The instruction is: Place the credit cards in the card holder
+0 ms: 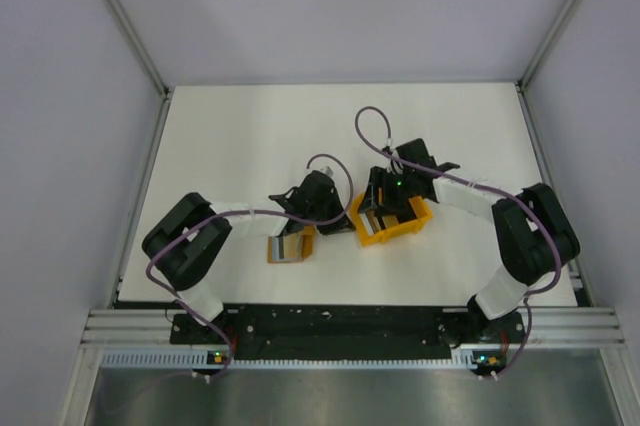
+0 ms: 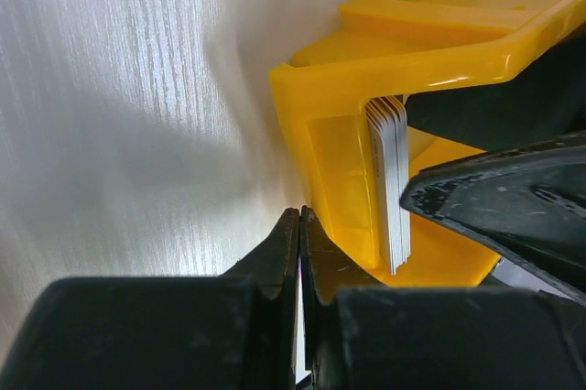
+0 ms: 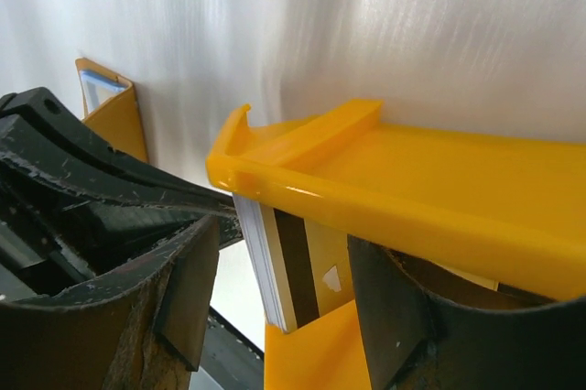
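Note:
A yellow box (image 1: 375, 236) at centre right has several cards standing at its left end; their thin white edges (image 2: 392, 184) show in the left wrist view. Over that end is my right gripper, open, with its fingers (image 3: 190, 285) on either side of the cards. My left gripper is shut just beside the box's left end, and no object shows between its tips. A smaller orange-brown holder (image 1: 305, 245) lies to the left, under the left arm. Which of the two is the card holder, I cannot tell.
Both grippers crowd closely together at the yellow box's left end. The white table (image 1: 230, 136) is bare behind the arms and along its front. Light purple cables loop above both wrists.

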